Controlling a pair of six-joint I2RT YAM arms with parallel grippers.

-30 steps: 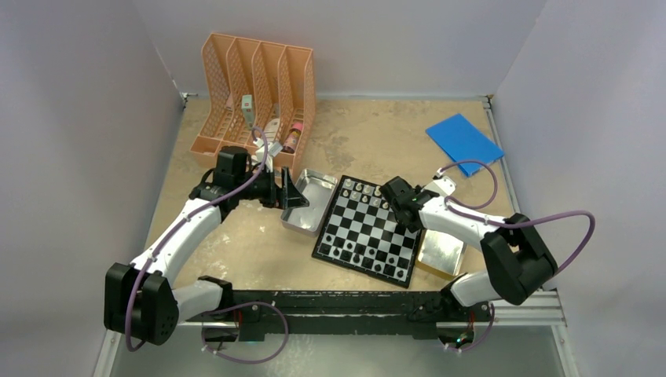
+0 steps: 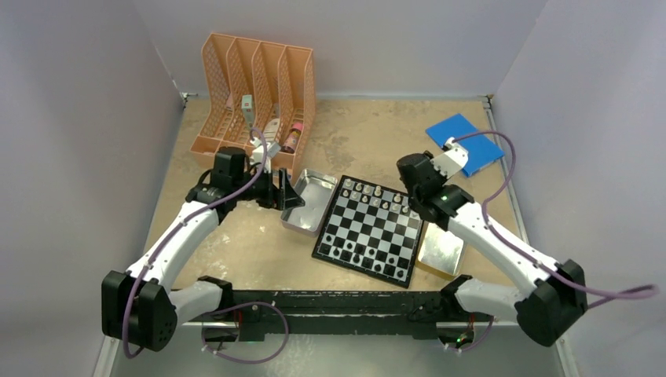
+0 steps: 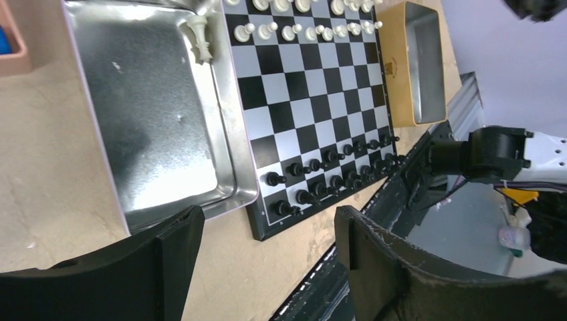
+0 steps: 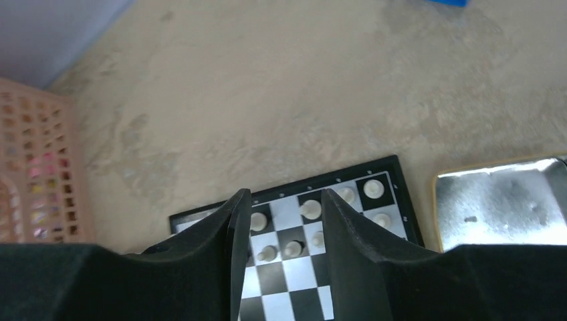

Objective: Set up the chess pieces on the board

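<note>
The chessboard (image 2: 366, 229) lies mid-table, with white pieces (image 3: 266, 32) standing in rows along its far side and black pieces (image 3: 303, 196) along its near side. A white piece (image 3: 200, 41) lies on its side in the steel tray (image 3: 140, 114) left of the board. My left gripper hangs over the tray's area, part open with nothing between its fingers. My right gripper is raised above the board's far right corner, its fingers apart, no piece visible held between them.
An orange rack (image 2: 259, 86) with small items stands at back left. A blue folder (image 2: 463, 143) lies at back right. A gold-rimmed tin (image 2: 440, 250) sits right of the board. The back middle of the table is clear.
My right arm has risen from low over the board's right part and moved rightward, uncovering more white pieces. The left arm looks nearly unchanged.
</note>
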